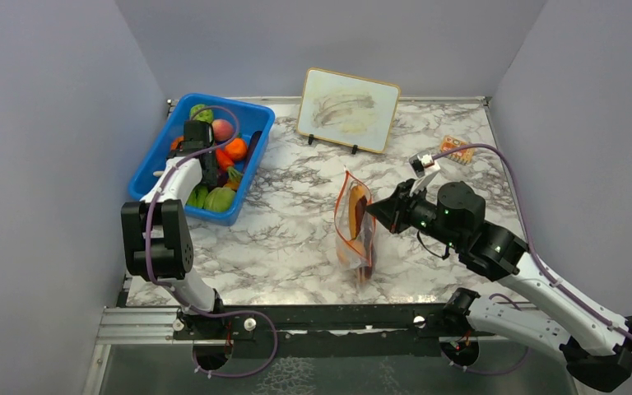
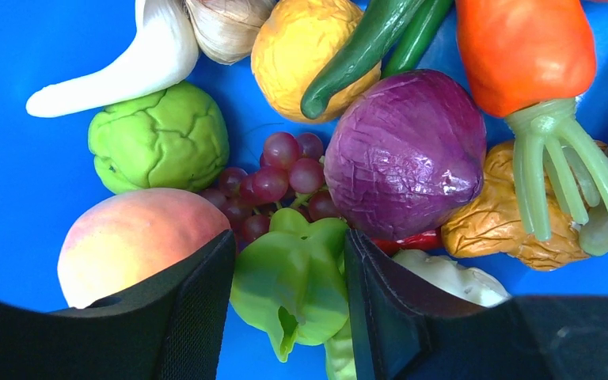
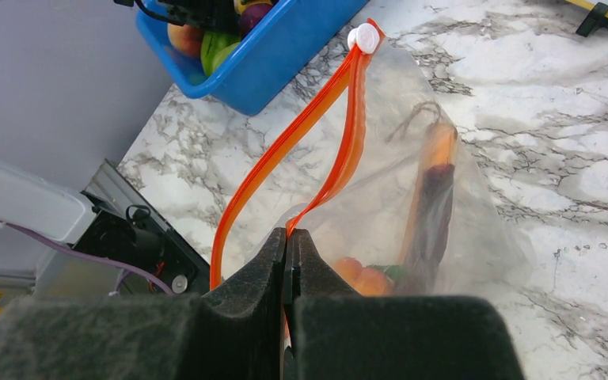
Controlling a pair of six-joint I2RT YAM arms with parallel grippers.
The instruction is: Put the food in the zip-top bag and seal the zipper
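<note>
A clear zip top bag (image 1: 352, 255) with an orange zipper stands open on the table. Through its side, the right wrist view shows a long dark item (image 3: 433, 210) with an orange end, and round orange food (image 3: 362, 277). At the mouth's edge, my right gripper is shut on the orange zipper strip (image 3: 347, 150). My left gripper is down in the blue bin (image 1: 150, 164), its fingers part open on either side of a green star fruit. Whether both fingers press on the star fruit is hard to tell.
Around the star fruit lie a peach (image 2: 138, 237), grapes (image 2: 273, 182), a red onion (image 2: 408, 154) and other food. A whiteboard (image 1: 348, 111) stands at the back, and an orange-white item (image 1: 457, 150) lies at the right. Between bin and bag the table is clear.
</note>
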